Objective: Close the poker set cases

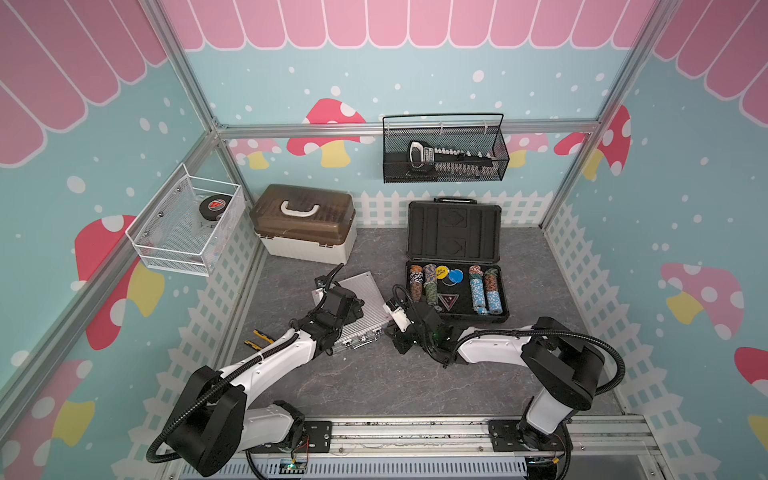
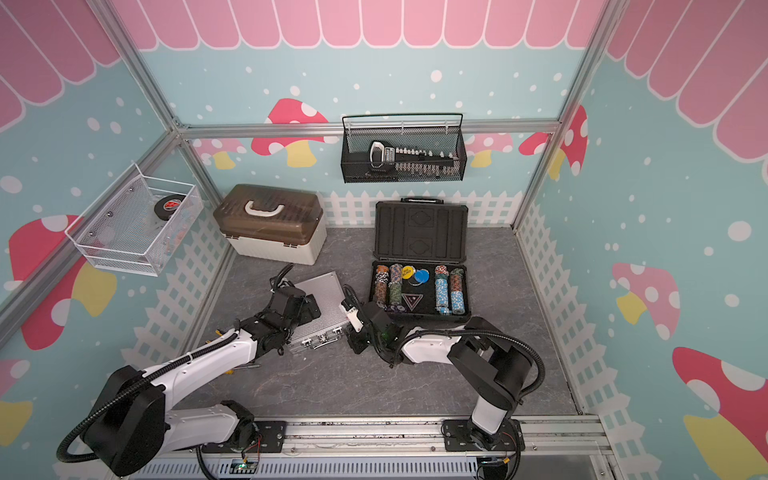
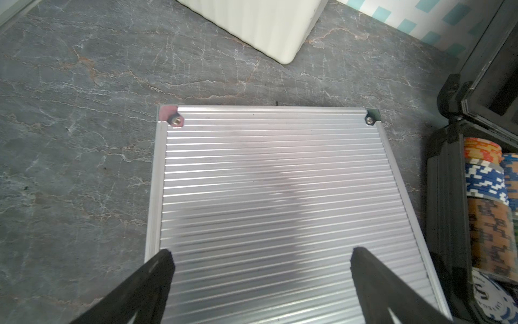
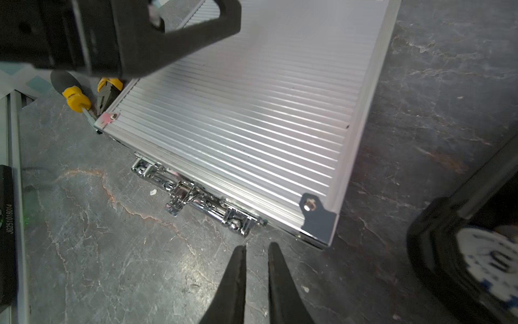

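Note:
A closed silver ribbed case lies flat on the table, its lid down. The metal latch bar and handle run along its front edge. My left gripper is over the lid, its fingers wide apart with nothing between them. To the right stands the black case, lid raised, with chip stacks inside. My right gripper is off the silver case's front-right corner, near the latches. Only a narrow, empty gap parts its fingertips. From above, both arms cover parts of the cases.
A brown-lidded toolbox stands at the back left. Yellow-handled tools lie left of the silver case. A black wire basket hangs on the rear wall, a white one on the left. The front table is clear.

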